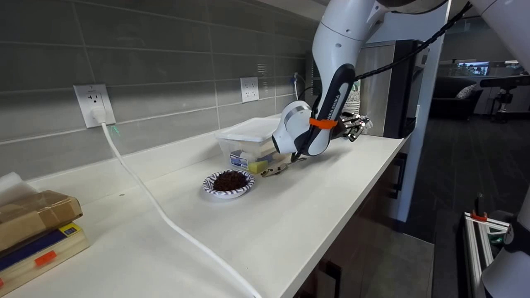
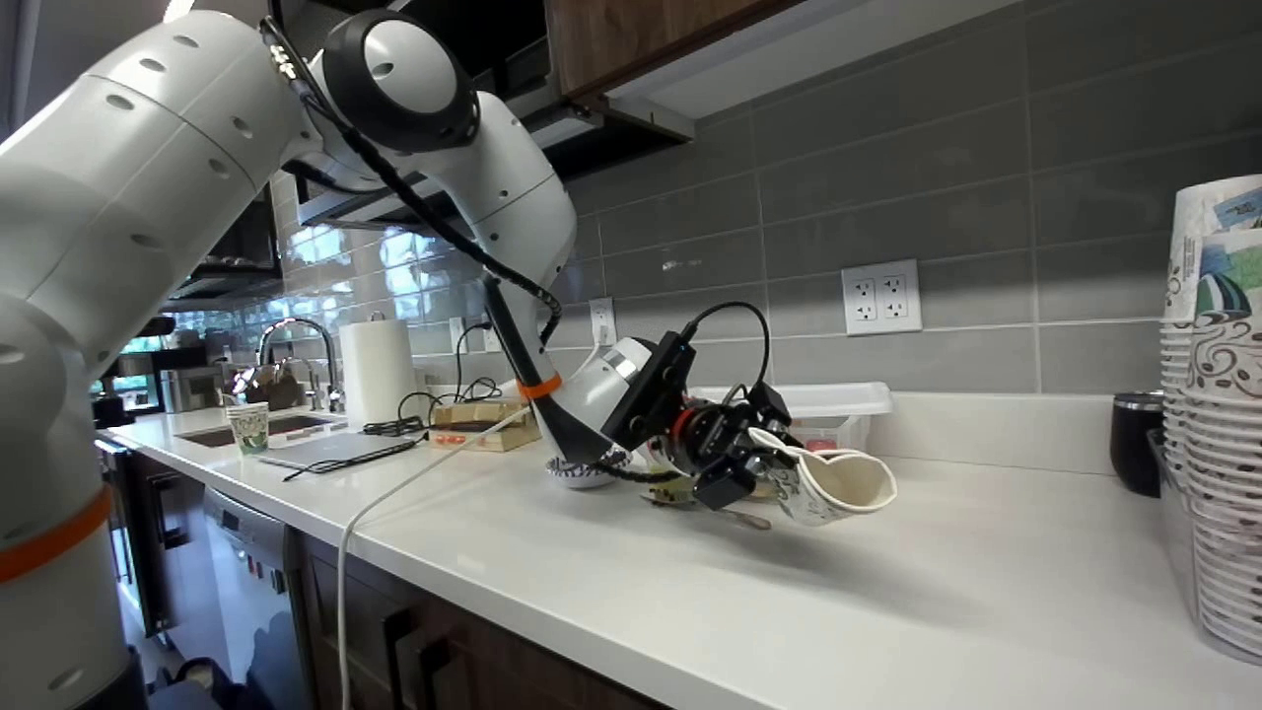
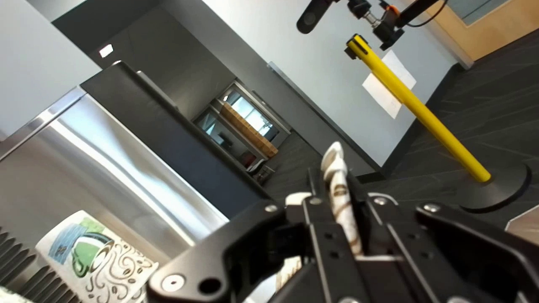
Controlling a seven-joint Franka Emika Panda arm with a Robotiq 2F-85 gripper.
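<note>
A patterned white paper cup (image 2: 818,495) is held tilted over the counter, its mouth bent and squeezed out of round. My gripper is shut on the cup's wall; in the wrist view a thin fold of patterned paper (image 3: 345,217) stands between the fingers. Exterior view 1 shows the gripper (image 1: 358,126) in front of the steel appliance, with the cup itself hard to make out there. On the counter, a patterned paper bowl (image 1: 222,194) holds a dark brown heap (image 1: 230,181). Beside it lies a spoon-like utensil (image 2: 748,519), partly hidden.
A lidded clear bin (image 1: 238,149) stands against the wall behind the utensil. Stacked paper cups (image 2: 1219,473) and a black tumbler (image 2: 1136,444) occupy the right end in exterior view 2. A steel appliance (image 1: 376,89) stands at the counter's far end. The counter's front half is crossed by a white cable.
</note>
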